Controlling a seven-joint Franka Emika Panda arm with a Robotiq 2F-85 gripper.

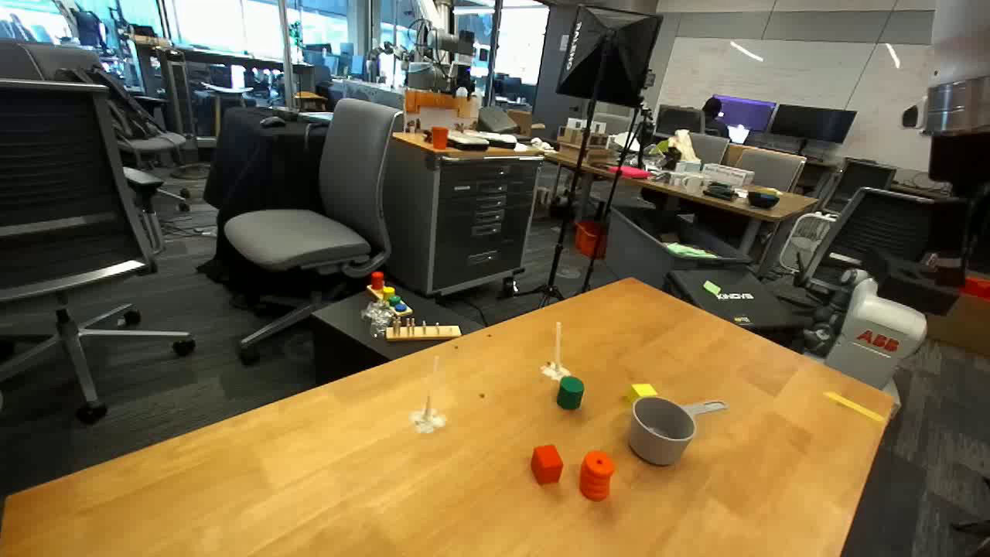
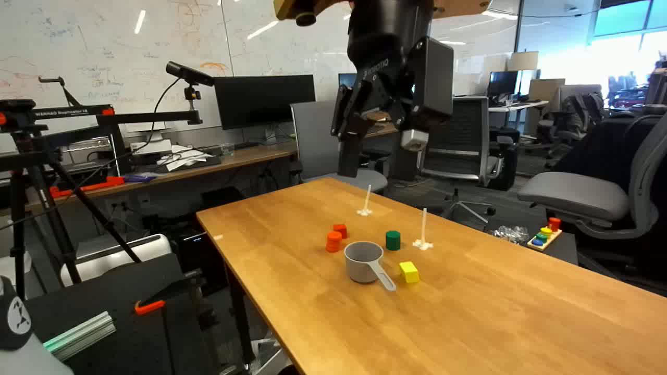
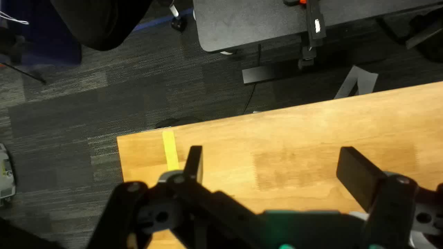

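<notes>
High over the table, my gripper stands open, its two fingers wide apart with only bare wood below them. On the table a grey measuring cup (image 1: 660,436) rests upright, its handle pointing away from the blocks. Close by it lie a yellow block (image 2: 409,272), a green cylinder (image 1: 570,393), a red cube (image 1: 547,464) and a short orange ridged cylinder (image 1: 596,475). Two thin upright pegs stand on white bases: one peg (image 1: 558,348) near the green cylinder, another peg (image 1: 428,399) farther off. None of these objects is clearly visible in the wrist view.
The wooden table (image 2: 500,312) is largely clear around the group. Yellow tape (image 3: 170,150) marks the wood near one corner. Beyond the table edge a low black stand (image 1: 348,339) carries a toy with coloured pieces. A tripod light (image 1: 608,56) and chairs stand on the floor.
</notes>
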